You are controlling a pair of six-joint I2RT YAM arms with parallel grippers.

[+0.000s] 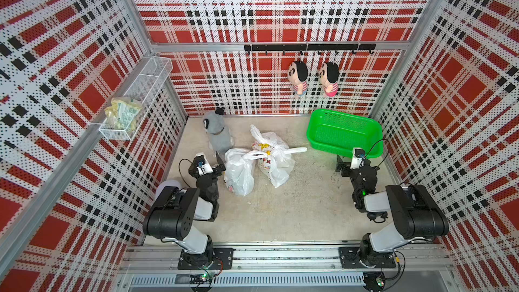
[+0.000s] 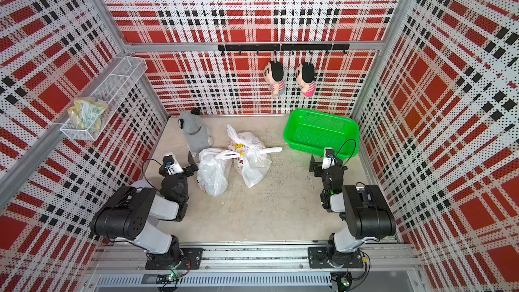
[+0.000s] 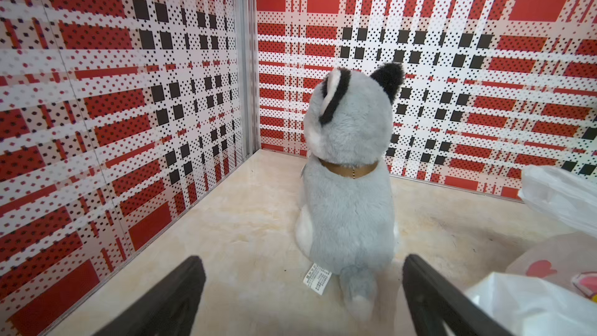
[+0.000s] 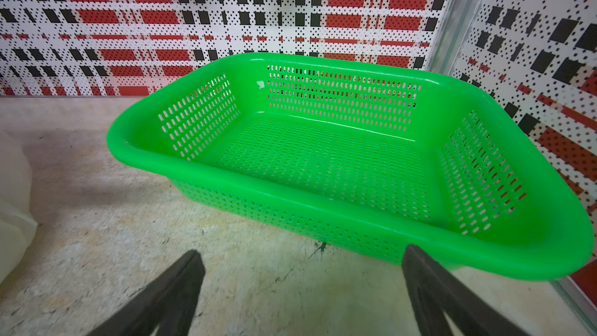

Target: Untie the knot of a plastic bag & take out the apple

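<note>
Two white plastic bags lie side by side at mid table: a left bag (image 1: 239, 175) and a right bag (image 1: 275, 165) with yellow print, both with handles gathered on top. An apple cannot be made out; part of the contents is hidden by plastic. My left gripper stands open just left of the left bag, facing a grey plush animal (image 3: 348, 211), with nothing in its grasp. My right gripper is open and empty in front of the green basket (image 4: 323, 205), to the right of the bags.
The basket is empty, at the back right. Two dolls (image 1: 297, 78) hang from a black hook rail on the back wall. A wire shelf (image 1: 156, 70) with a packet is on the left wall. The front middle of the table is clear.
</note>
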